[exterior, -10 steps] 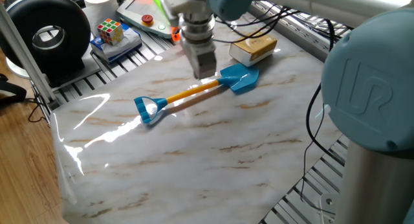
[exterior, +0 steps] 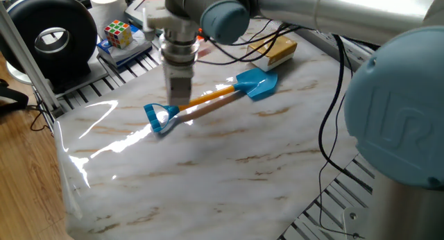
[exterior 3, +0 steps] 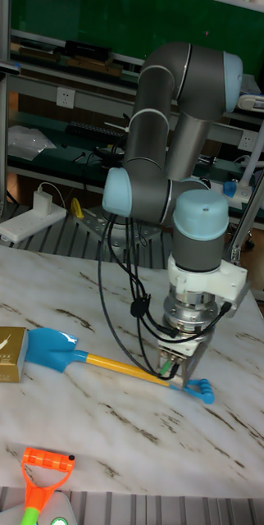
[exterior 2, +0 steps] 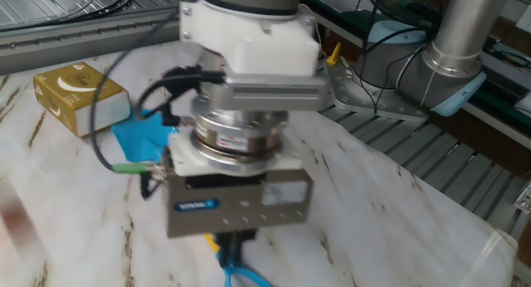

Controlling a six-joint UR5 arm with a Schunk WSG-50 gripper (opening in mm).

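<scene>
A toy shovel with a blue blade (exterior: 257, 84), a yellow shaft (exterior: 208, 98) and a blue D-shaped handle (exterior: 158, 118) lies on the marble-patterned table. My gripper (exterior: 180, 101) is over the handle end of the shaft in exterior view 1. From the second exterior view, the gripper (exterior 2: 236, 241) has its dark fingers partly lost against the blue handle (exterior 2: 242, 273) behind or below them. In exterior view 3, the gripper (exterior 3: 182, 375) is close to the same handle (exterior 3: 200, 390). Whether its fingers touch the shovel, or how wide they stand, is unclear.
Beside the blade stands a gold-and-white box (exterior: 272, 53). Beyond the table edge are a Rubik's cube (exterior: 118, 34) on a blue-white pack, a paper roll (exterior: 109, 5) and a black ring-shaped object (exterior: 48, 39). An orange-handled toy (exterior 3: 47, 468) lies at the near edge in exterior view 3.
In exterior view 1 my gripper has moved left and down, from above the shaft near the blade to the handle end. The shovel and the box have stayed in place.
</scene>
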